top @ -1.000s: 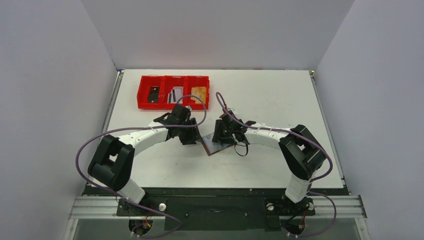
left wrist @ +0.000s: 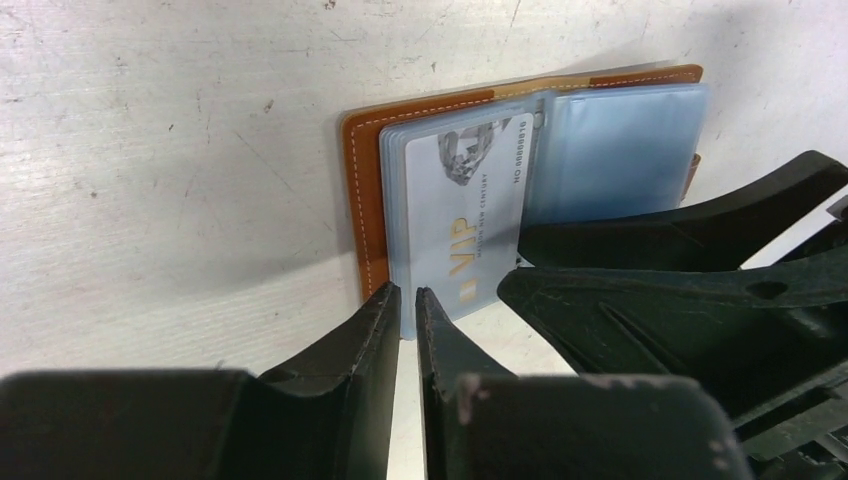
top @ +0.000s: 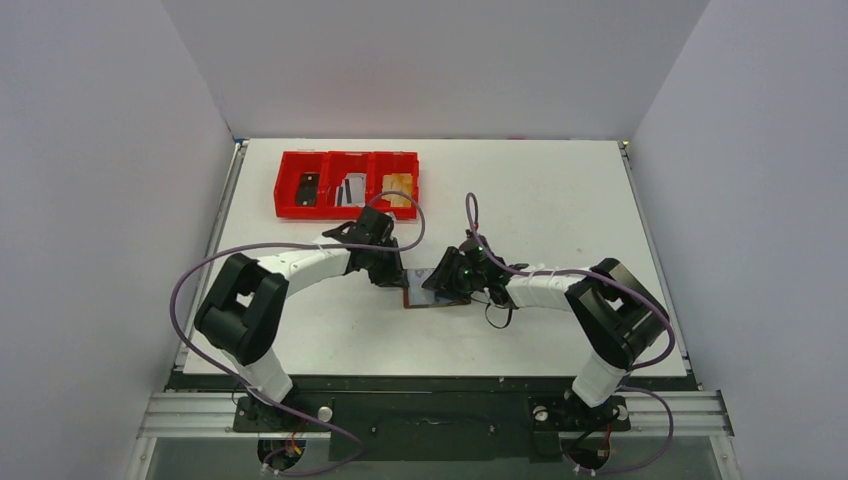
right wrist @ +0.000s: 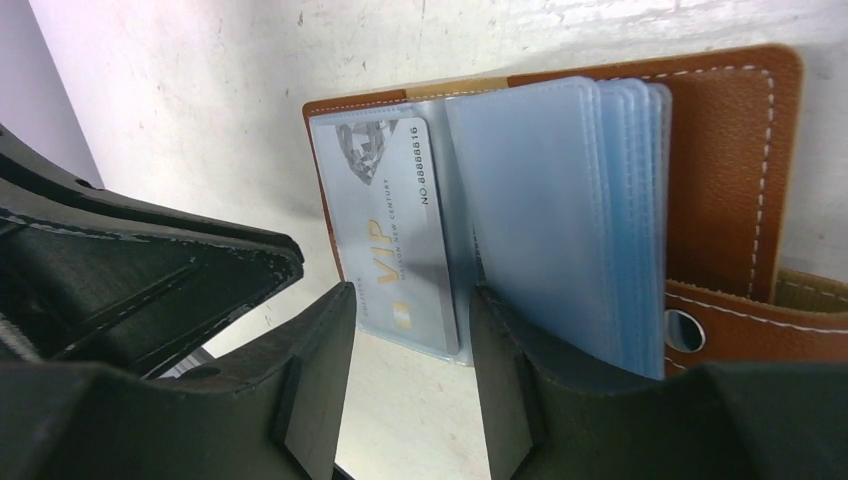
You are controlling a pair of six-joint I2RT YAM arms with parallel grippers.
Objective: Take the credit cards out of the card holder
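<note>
The brown leather card holder (left wrist: pixel 365 180) lies open on the table, its clear sleeves (right wrist: pixel 560 190) fanned to both sides. A white VIP card sits inside a sleeve on the left half; the same VIP card (right wrist: pixel 385 220) shows in the right wrist view. My left gripper is slightly open at the holder's left edge, by the sleeve's near corner, nothing seen between its fingers. Over the holder's middle, my right gripper stands open, its right finger (right wrist: pixel 500 345) close to the upright sleeves. Whether that finger touches them I cannot tell.
A red three-compartment tray (top: pixel 282 190) stands at the back left, holding a dark item, cards and a tan item. Both grippers are close together over the holder. The table's right back and front stretches are clear.
The card holder has turned from slanted to nearly straight along the table. My right gripper has shifted right and slightly nearer the front; the left has edged right, towards the holder.
</note>
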